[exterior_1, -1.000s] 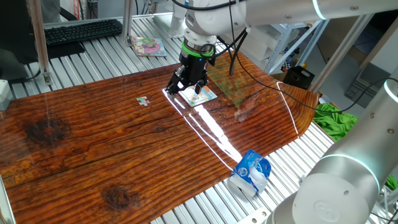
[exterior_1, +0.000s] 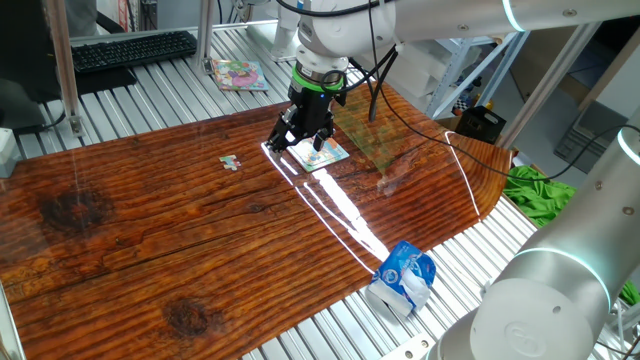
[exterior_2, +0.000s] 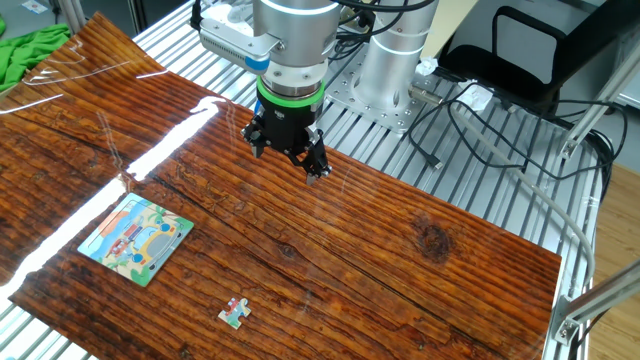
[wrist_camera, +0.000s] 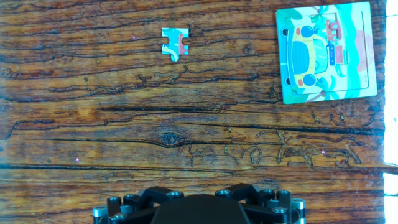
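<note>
My gripper (exterior_2: 287, 166) hangs above the wooden board, its two fingers spread wide and nothing between them. In the wrist view the black gripper shows at the bottom edge, well apart from both puzzle parts. A loose puzzle piece (wrist_camera: 175, 45), light blue with some red, lies flat on the wood at upper left of centre. Further right in that view lies a square picture puzzle (wrist_camera: 303, 59) with a yellow car. Exterior view 2 shows the puzzle (exterior_2: 137, 240) at left and the piece (exterior_2: 235, 312) nearer the front. From exterior view 1, my gripper (exterior_1: 299, 146) partly covers the puzzle (exterior_1: 322, 156).
Bare wooden board (exterior_1: 150, 250) surrounds the loose piece. Bright glare runs alongside the puzzle. A blue tissue pack (exterior_1: 403, 275) rests at the board's edge, and another colourful picture (exterior_1: 239, 75) lies on the slatted table behind. Loose cables (exterior_2: 490, 140) trail beyond the board.
</note>
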